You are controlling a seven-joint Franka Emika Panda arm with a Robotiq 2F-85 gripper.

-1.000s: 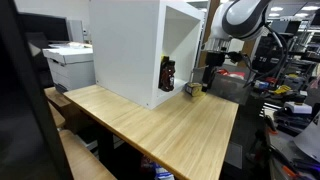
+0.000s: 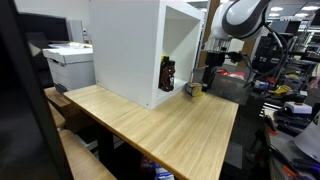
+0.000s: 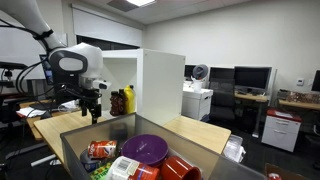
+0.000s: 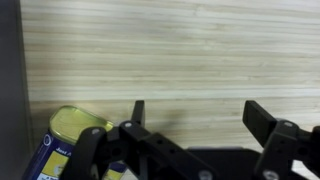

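Note:
In the wrist view my gripper is open, its two black fingers wide apart with only bare wooden tabletop (image 4: pixel 200 60) between them. A can (image 4: pixel 75 135) with a metal lid and a dark blue and yellow label lies at the lower left, outside the fingers and partly hidden by the left finger. In exterior view 1 the gripper (image 2: pixel 219 76) hangs above the far part of the table, near a yellowish can (image 2: pixel 195 89). Exterior view 2 shows the gripper (image 3: pixel 83 112) over the table, left of the bottles.
A white open shelf (image 3: pixel 160 85) stands on the table, with dark and yellow bottles (image 3: pixel 122 102) beside its wall. A grey bin (image 3: pixel 75 138) in front holds a purple bowl (image 3: pixel 146 149), red cans (image 3: pixel 180 168) and packages. The near tabletop (image 2: pixel 170 130) is clear.

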